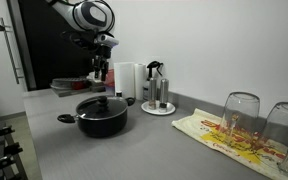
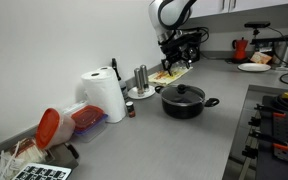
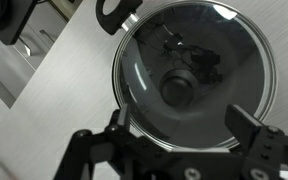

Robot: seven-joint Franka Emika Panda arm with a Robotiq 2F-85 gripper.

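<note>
A black pot (image 1: 102, 122) with a glass lid (image 3: 199, 110) stands on the grey counter, the lid resting on top. The lid's dark round knob (image 3: 178, 89) shows near the middle of the wrist view. My gripper (image 1: 100, 76) hangs in the air above the pot, clear of the lid. In the wrist view its two fingers (image 3: 243, 122) stand wide apart at the bottom, with nothing between them. One side handle of the pot (image 3: 117, 15) is visible at the top of that view.
Two upturned glass jars (image 1: 240, 115) are on a yellow patterned cloth (image 1: 209, 130) to the right. Behind the pot stand a paper towel roll (image 1: 125, 80) and bottles on a white plate (image 1: 158, 108). The front of the counter is clear.
</note>
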